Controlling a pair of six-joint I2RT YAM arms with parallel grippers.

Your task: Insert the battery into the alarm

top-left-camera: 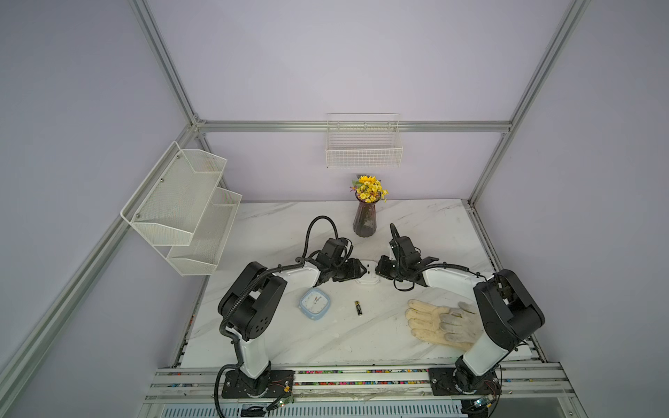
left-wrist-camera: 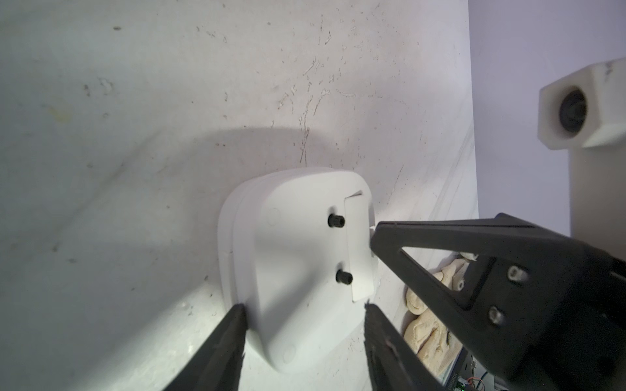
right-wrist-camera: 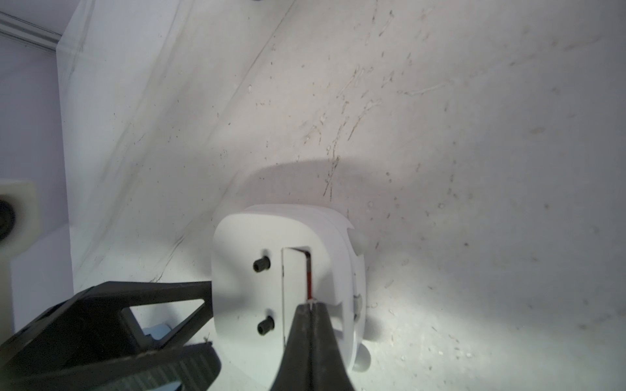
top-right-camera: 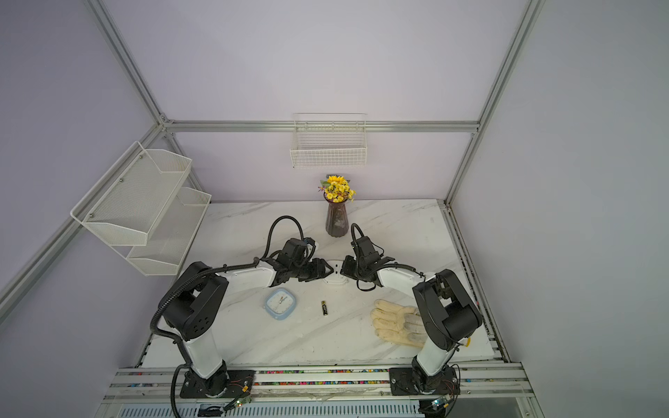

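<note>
A white alarm [left-wrist-camera: 293, 260] with two black knobs lies on the marble table between my grippers. My left gripper is shut on it, its fingers at the near end. My right gripper is shut, its tips at the cover panel [right-wrist-camera: 294, 273], beside which a narrow red-edged gap shows. In the top views the battery [top-left-camera: 359, 308] lies alone on the table, a little in front of the alarm.
A blue square clock [top-left-camera: 315, 303] lies front left, work gloves [top-left-camera: 435, 324] front right. A vase of flowers [top-left-camera: 365, 216] stands behind the alarm; wire baskets hang on the walls.
</note>
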